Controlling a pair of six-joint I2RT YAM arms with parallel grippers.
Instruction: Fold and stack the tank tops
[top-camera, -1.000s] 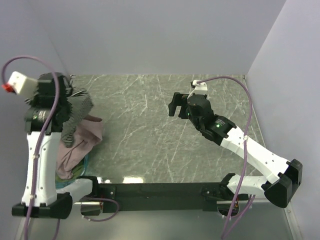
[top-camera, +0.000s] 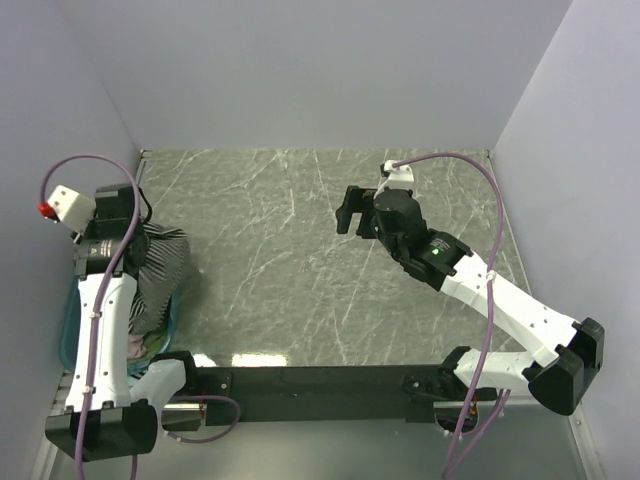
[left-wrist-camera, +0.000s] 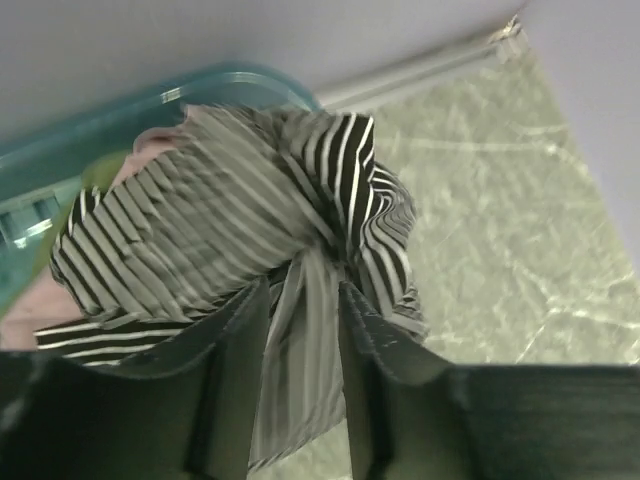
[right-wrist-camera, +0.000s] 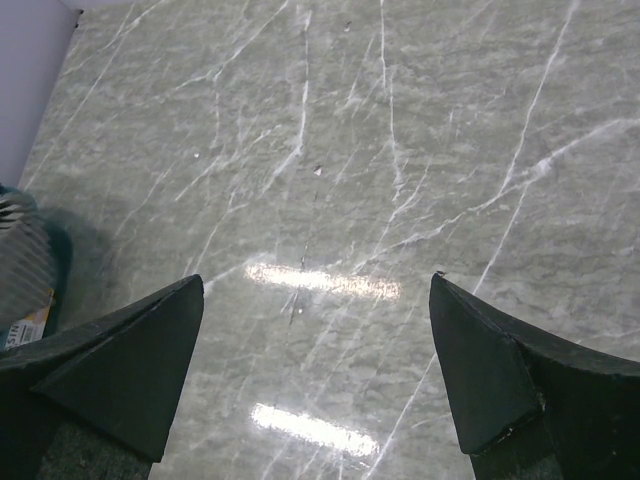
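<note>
A black-and-white striped top (top-camera: 163, 272) lies bunched over the basket's far right part and spills past the rim onto the table. My left gripper is right over it; its fingers stand apart, with folds of the striped cloth between and below them. Whether they touch the cloth is hard to tell, as it is blurred. Parts of a pink garment (left-wrist-camera: 40, 312) and a green one (left-wrist-camera: 103, 172) show under the striped top in the left wrist view. My right gripper hangs open and empty over the table's middle.
The teal basket (left-wrist-camera: 225, 84) stands at the table's left edge, largely hidden by the left arm in the top view. The grey marbled table (top-camera: 265, 255) is bare across the middle. Walls enclose the left, back and right sides.
From high at the far left, my left gripper has come down and rightward with the striped top. The pink garment, widely exposed before, is now mostly covered. The right arm is still.
</note>
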